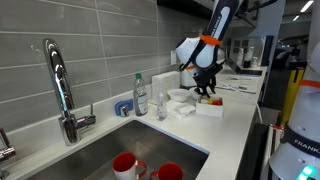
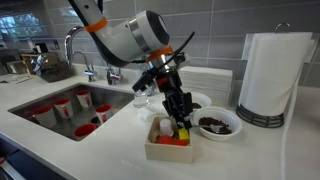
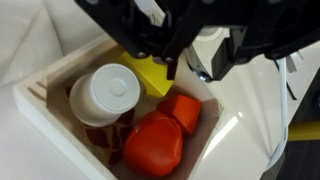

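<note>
An open-topped box (image 2: 168,153) holds a white lidded cup (image 3: 115,89), a yellow block (image 3: 146,74), a red rounded item (image 3: 154,145) and a smaller red block (image 3: 181,112). My gripper is over the box's edge in the wrist view, its dark fingers (image 3: 172,57) apart. One finger stands close against the yellow block; whether they touch, I cannot tell. In exterior view 2 the gripper (image 2: 183,122) points down just above the yellow block (image 2: 183,133). Nothing shows held between the fingers.
A white bowl (image 2: 219,121) with dark contents stands right beside the box, with a paper towel roll (image 2: 268,75) farther right. Several red-and-white cups, among them two mugs (image 1: 125,165), are in the sink (image 1: 95,160). Bottles (image 1: 139,95) line the back. The front counter is clear.
</note>
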